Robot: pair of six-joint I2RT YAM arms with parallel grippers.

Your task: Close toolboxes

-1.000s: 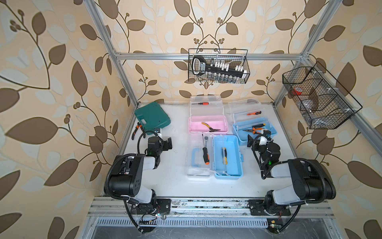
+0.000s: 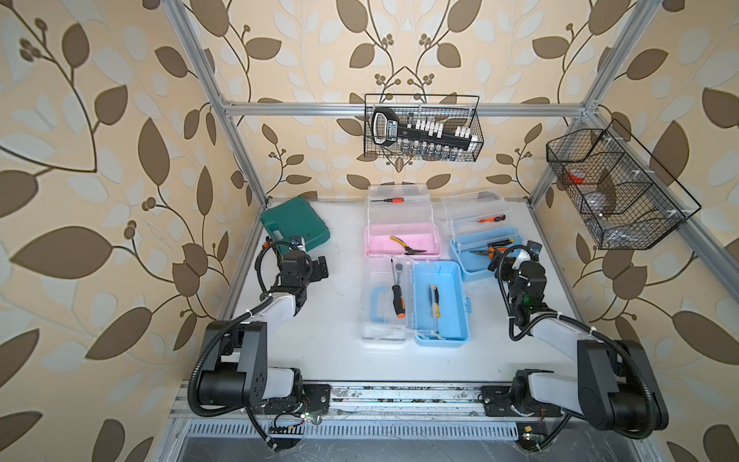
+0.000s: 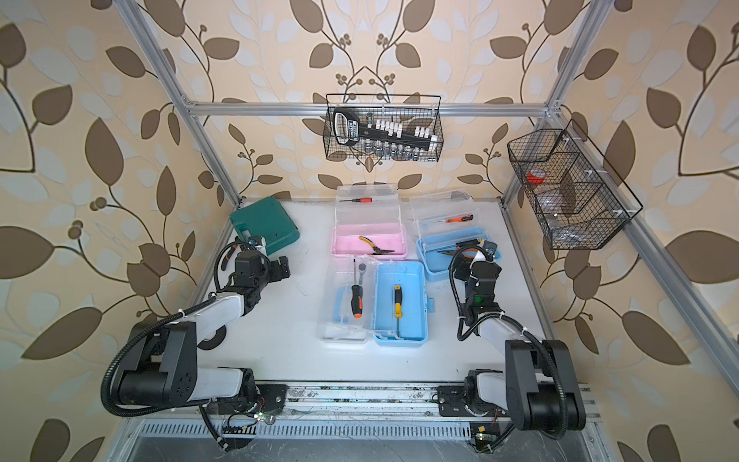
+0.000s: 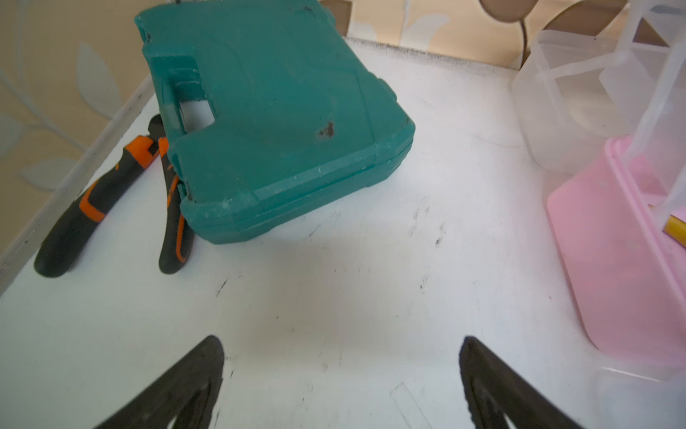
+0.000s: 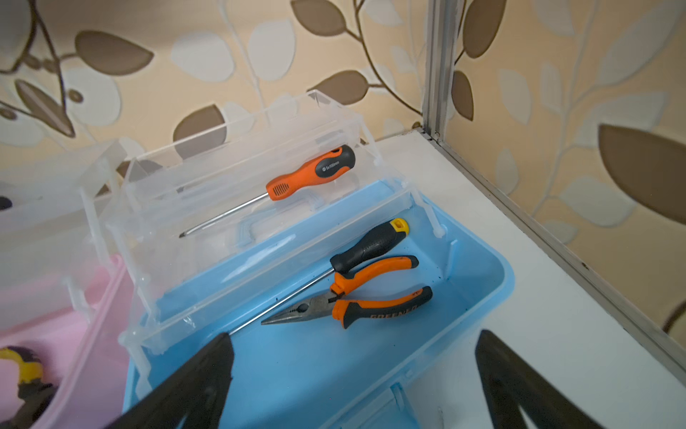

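Note:
Three toolboxes stand open: the pink toolbox [image 2: 375,245] at the back middle, the rear blue toolbox [image 5: 343,357] at right, holding pliers and a screwdriver with another screwdriver in its clear lid, and the front blue toolbox [image 2: 450,323], its lid [image 2: 373,331] laid out leftward with tools in it. The green case [image 4: 278,121] lies shut at back left beside orange-black pliers [image 4: 93,214]. My left gripper is open and empty over the table, facing the green case. My right gripper is open and empty over the front of the rear blue toolbox.
Wire baskets [image 2: 423,131] hang on the back and right walls above the table. Bare table [image 4: 357,286] lies between the green case and the pink toolbox, and a narrow strip runs along the right edge.
The toolboxes look unchanged.

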